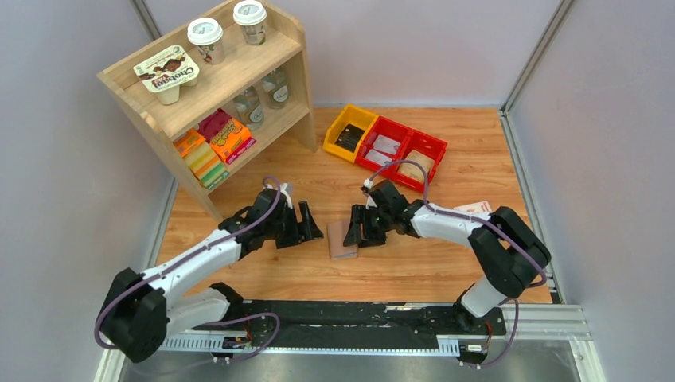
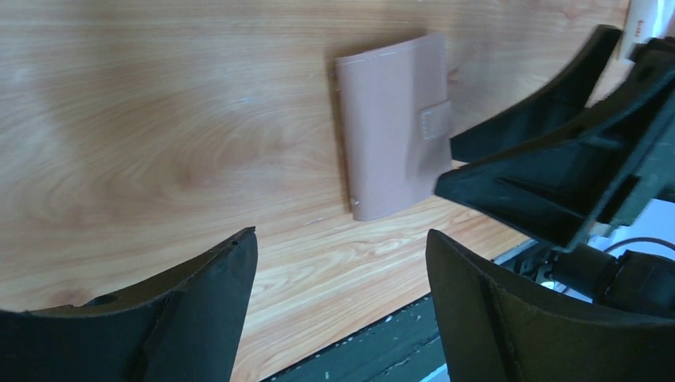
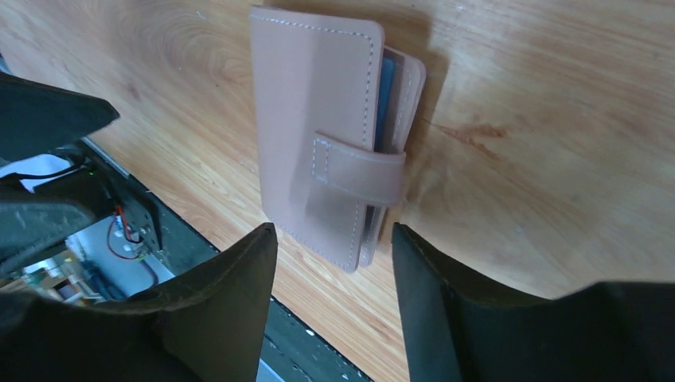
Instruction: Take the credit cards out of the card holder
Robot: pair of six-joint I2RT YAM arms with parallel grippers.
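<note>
A pinkish leather card holder lies on the wooden table between the two grippers. In the right wrist view the holder has its strap across the side, and a blue card edge shows between its layers. My left gripper is open just left of the holder, nothing between its fingers. My right gripper is open over the holder's right part, its fingertips on either side of the holder's lower end in its wrist view, not gripping it.
A wooden shelf with cups, bottles and snacks stands back left. Yellow and red bins sit behind the grippers. A paper item lies to the right. The table front is clear.
</note>
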